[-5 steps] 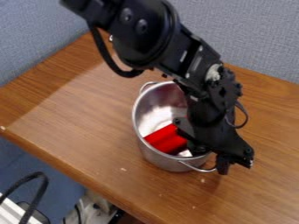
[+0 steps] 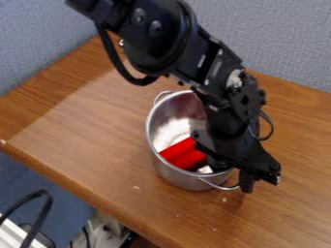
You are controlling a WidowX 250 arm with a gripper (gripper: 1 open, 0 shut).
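A steel pot with wire handles stands on the wooden table, red objects lying inside it along with something white. My black gripper is low over the pot's right side, by the near handle. Its fingertips are dark and overlap, so what is between them is hard to make out.
The wooden table has free room to the left and right of the pot. Grey padded walls rise behind it. Beyond the near left edge are cables and white items below.
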